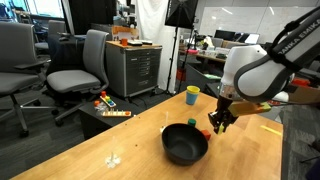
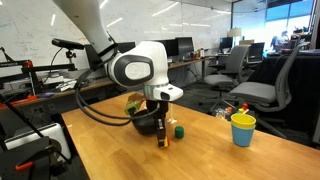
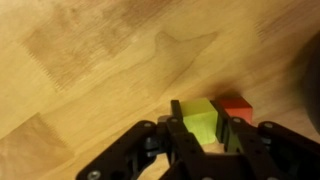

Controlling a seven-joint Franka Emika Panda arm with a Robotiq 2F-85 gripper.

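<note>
A yellow block (image 3: 200, 120) sits between the fingertips of my gripper, which is shut on it. In exterior view 1 the gripper (image 1: 224, 121) and the yellow block are small, just right of the black bowl (image 1: 185, 143). Exterior view 2 has the yellow block (image 2: 163, 142) at the gripper's tip, low over the wooden table. Right beside it in the wrist view is a red block (image 3: 237, 107), outside the fingers. The exact height above the table cannot be told.
A green object (image 1: 191, 125) stands behind the bowl. Farther back is a blue and yellow container (image 2: 243, 129). The bowl's dark side (image 3: 312, 82) fills the wrist view's right edge. A small white object lies on the table (image 1: 110, 155) to the bowl's left in exterior view 1.
</note>
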